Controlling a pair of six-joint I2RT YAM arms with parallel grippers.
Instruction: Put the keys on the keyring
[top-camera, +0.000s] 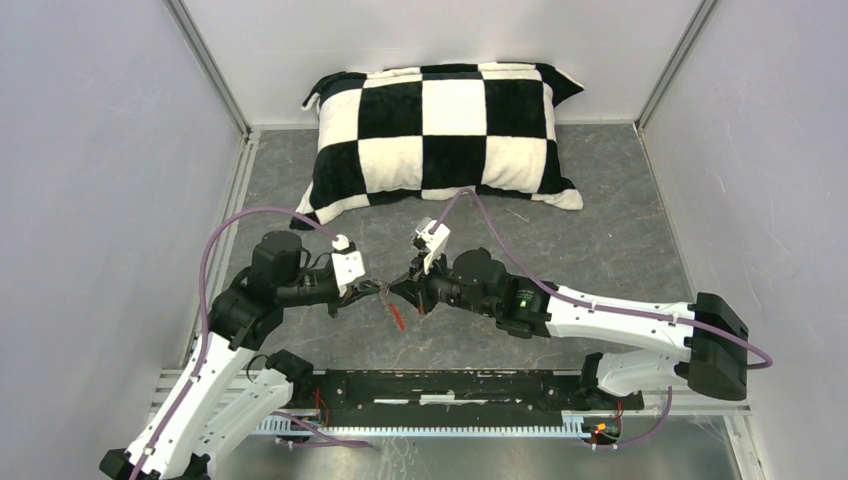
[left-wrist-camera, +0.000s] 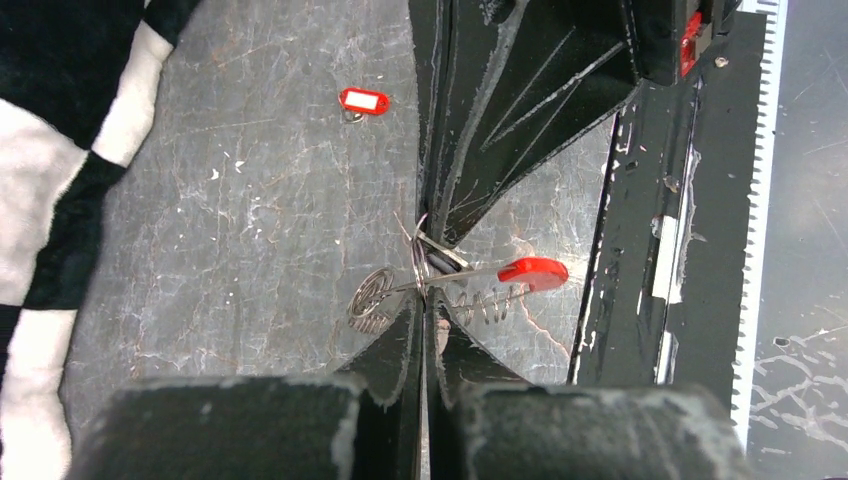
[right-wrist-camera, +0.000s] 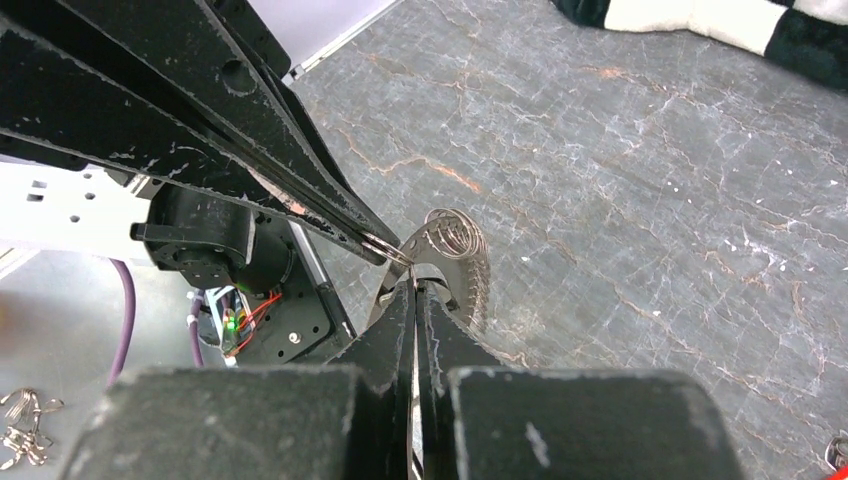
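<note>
Both grippers meet above the floor. My left gripper is shut on the thin wire keyring (left-wrist-camera: 418, 262). My right gripper is shut on a thin piece of metal, facing the left one. A red-handled piece (left-wrist-camera: 533, 272) and wire coils (left-wrist-camera: 372, 290) hang at the junction. A small red tag (left-wrist-camera: 364, 100) with a ring lies on the floor beyond.
A checkered cushion (top-camera: 454, 135) fills the back. Grey floor (top-camera: 600, 240) is clear around the arms. A black rail (top-camera: 350, 390) runs along the front edge; white walls stand at both sides.
</note>
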